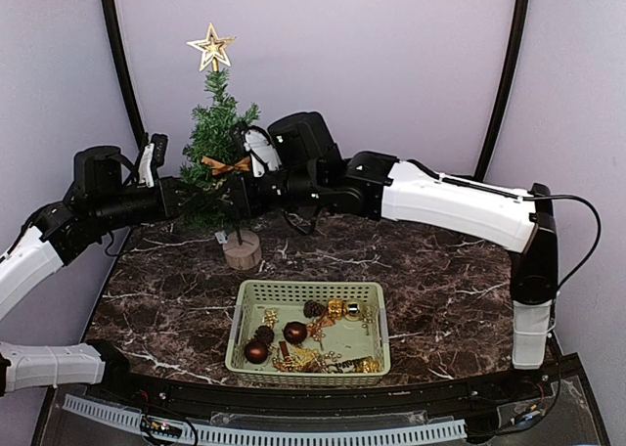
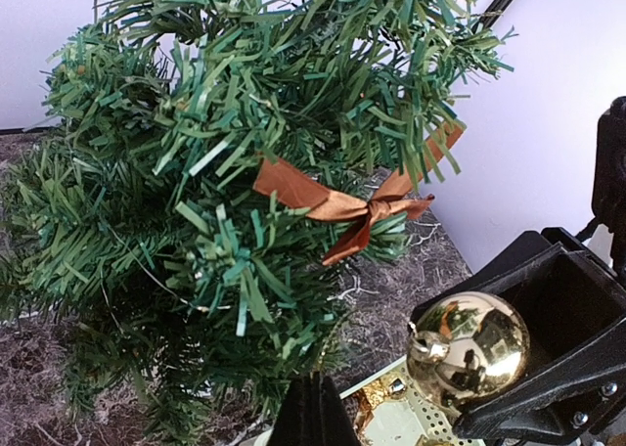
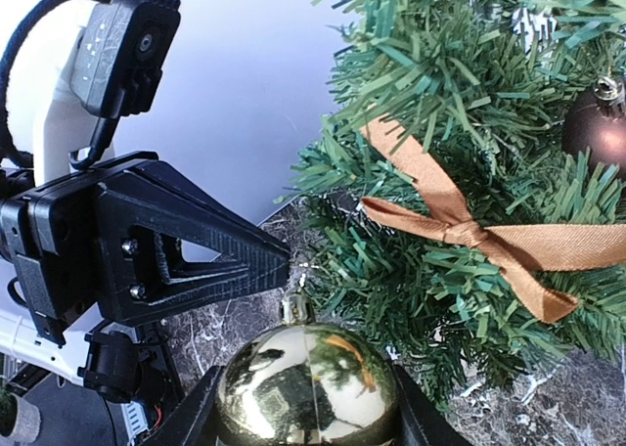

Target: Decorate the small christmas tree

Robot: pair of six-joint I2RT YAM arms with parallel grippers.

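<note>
The small tree (image 1: 215, 123) carries a gold star (image 1: 211, 47), a copper ribbon bow (image 2: 372, 211) and a dark brown bauble (image 3: 597, 131). My right gripper (image 1: 238, 194), in front of the tree, is shut on a shiny gold bauble (image 3: 305, 387) below the bow; the bauble's cap and loop point upward in the right wrist view. My left gripper (image 1: 174, 199) is shut at the tree's left side, its tips at the bottom of the left wrist view, with the gold bauble's thin gold hanging string held between them.
A pale green basket (image 1: 381, 319) of brown baubles, pine cones and gold ornaments lies in front of the tree's wooden base (image 1: 243, 252). The marble surface is clear on either side.
</note>
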